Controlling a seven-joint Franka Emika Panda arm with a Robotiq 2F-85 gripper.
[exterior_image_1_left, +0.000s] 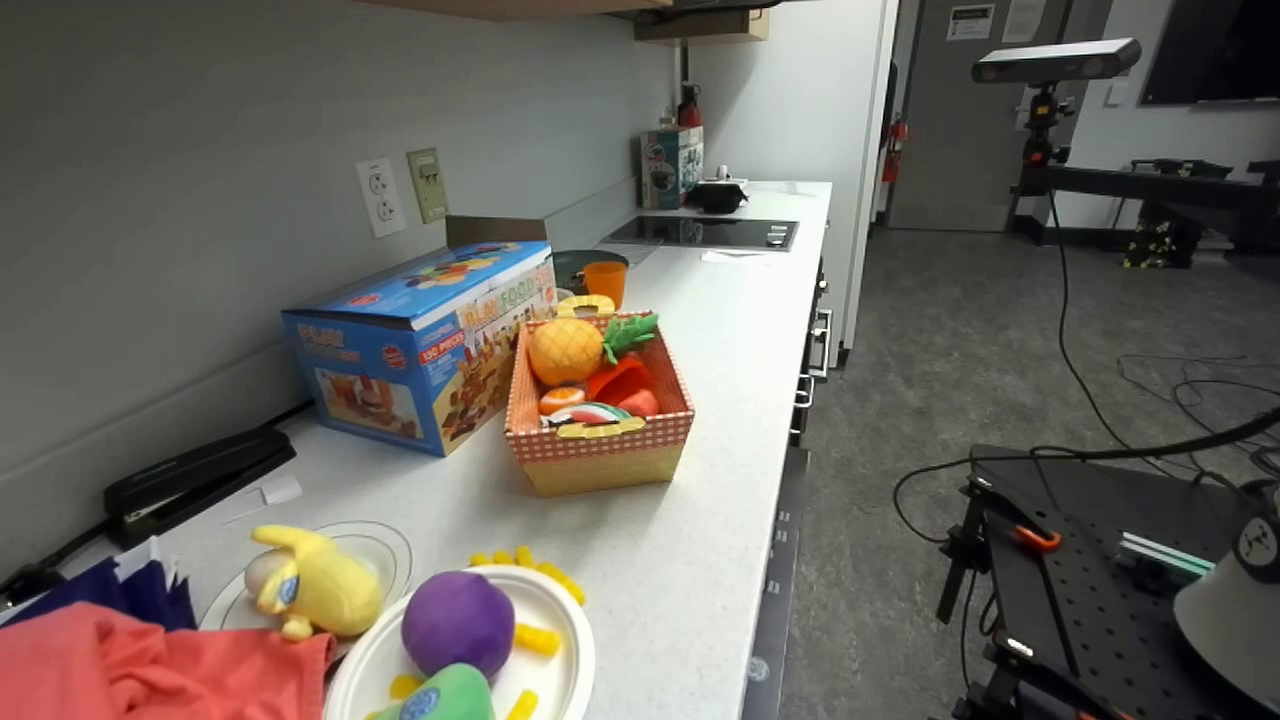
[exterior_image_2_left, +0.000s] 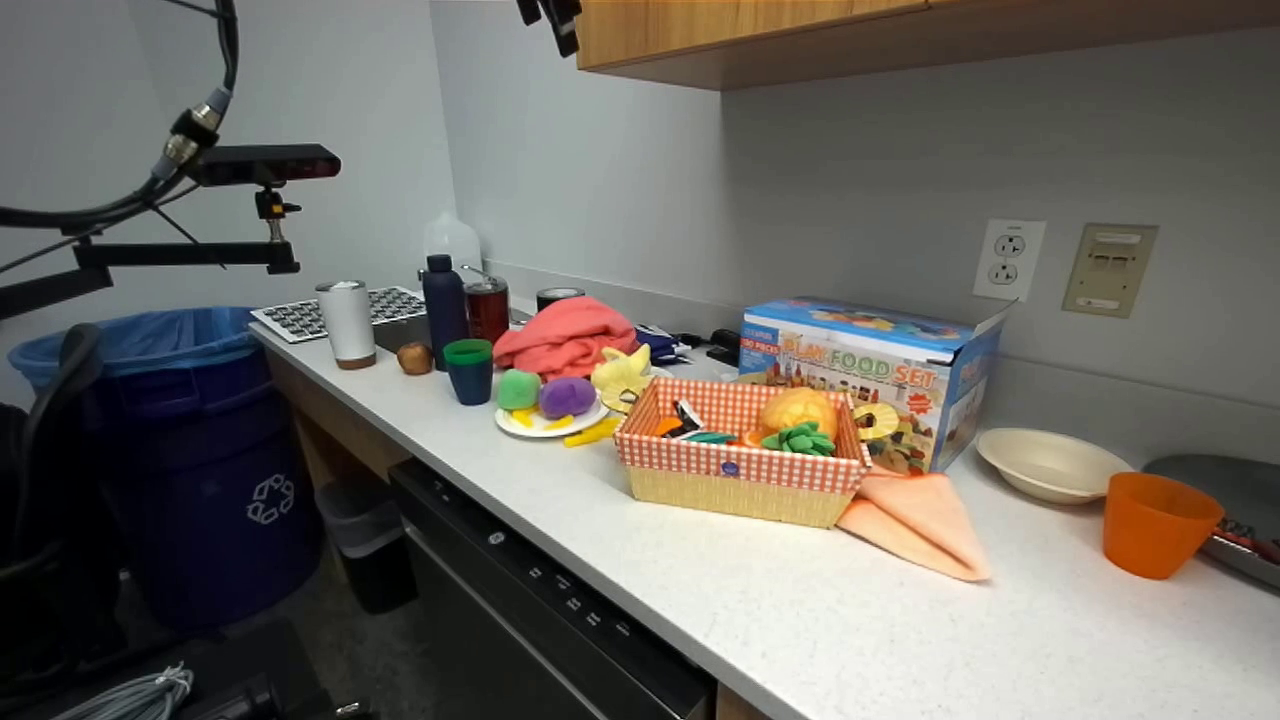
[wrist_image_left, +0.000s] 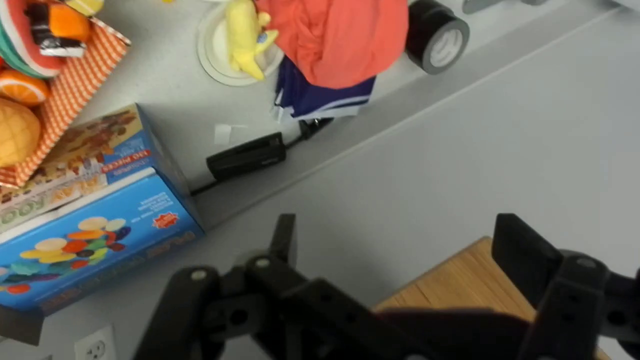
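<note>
My gripper is open in the wrist view, its two dark fingers wide apart with nothing between them. It hangs high, with the grey wall and part of the wooden cabinet behind it. On the counter, a checked basket (exterior_image_2_left: 732, 490) holds a toy pineapple (exterior_image_1_left: 566, 350), an orange slice, a watermelon piece and other play food. A white plate (exterior_image_1_left: 577, 654) bears a purple plush ball (exterior_image_1_left: 458, 624), a green plush toy (exterior_image_1_left: 446, 696) and yellow pieces. The yellow plush toy (exterior_image_1_left: 330, 588) lies on a pale plate beside it.
Against the wall stands a blue play food box (exterior_image_2_left: 864, 348). A coral cloth (exterior_image_2_left: 576, 336), cups and bottles crowd the far end in exterior view 2. An orange cup (exterior_image_2_left: 1154, 524) and a bowl (exterior_image_2_left: 1050, 466) sit at right. The wooden cabinet (exterior_image_2_left: 768, 42) overhangs. The front counter is clear.
</note>
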